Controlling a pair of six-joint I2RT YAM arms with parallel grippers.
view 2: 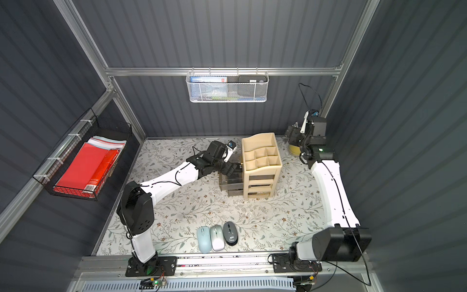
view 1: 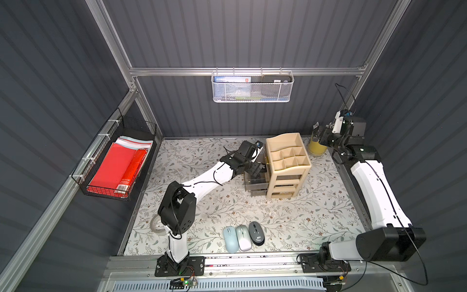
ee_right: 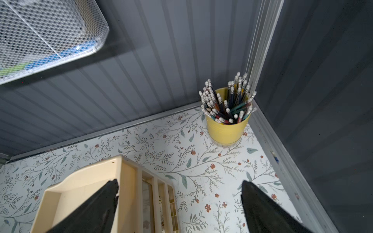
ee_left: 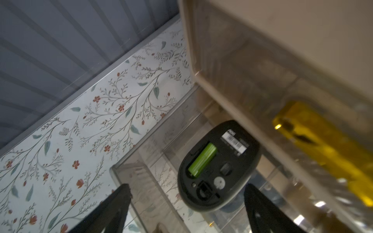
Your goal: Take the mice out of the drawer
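In the left wrist view a dark mouse lies upside down, a green battery showing, inside a clear drawer pulled out from the beige organiser. My left gripper hangs open over that drawer, nothing between its fingers. Three mice lie at the table's front: light blue, white and dark grey. My right gripper is raised above the back right, beside the organiser, open and empty.
A yellow pencil cup stands in the back right corner. A white mesh basket hangs on the back wall, a black tray on the left. The table's left part is clear but for a roll of tape at the front.
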